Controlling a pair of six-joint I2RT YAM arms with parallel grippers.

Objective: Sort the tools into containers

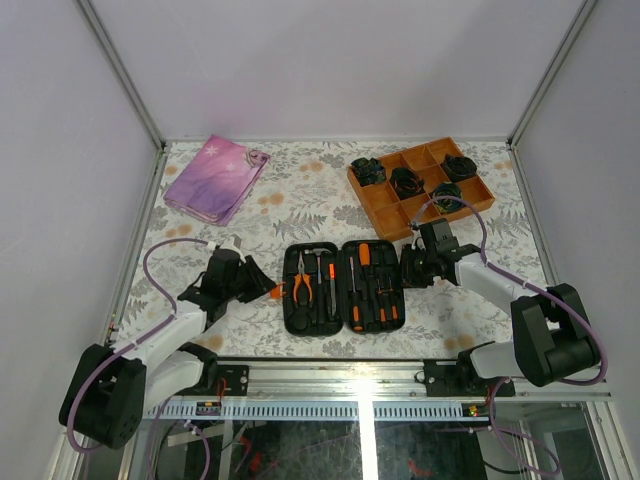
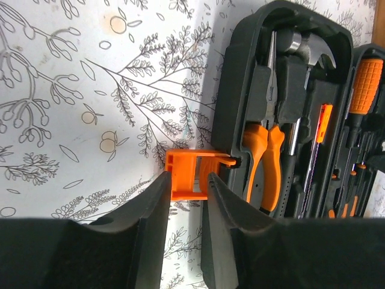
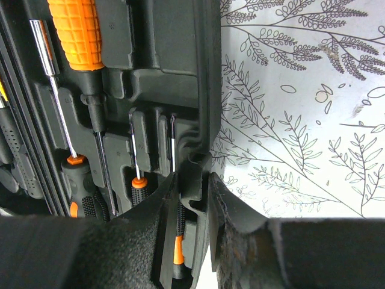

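The black tool case (image 1: 320,328) lies unfolded mid-table with its tools in their slots, among them orange-handled pliers (image 2: 272,168), a hammer (image 2: 313,48) and an orange screwdriver (image 3: 75,30). From its left side juts an orange latch (image 2: 183,162). My left gripper is partly open at this latch, its fingertips apart; whether they touch it is unclear. On the opposite side, my right gripper is shut on the case's outer edge, near the slim screwdrivers (image 3: 179,241).
An orange compartment tray (image 1: 385,215) holding several dark bundles (image 1: 407,182) stands at the back right. A folded purple cloth (image 1: 212,180) lies at the back left. Patterned table is bare between cloth and case.
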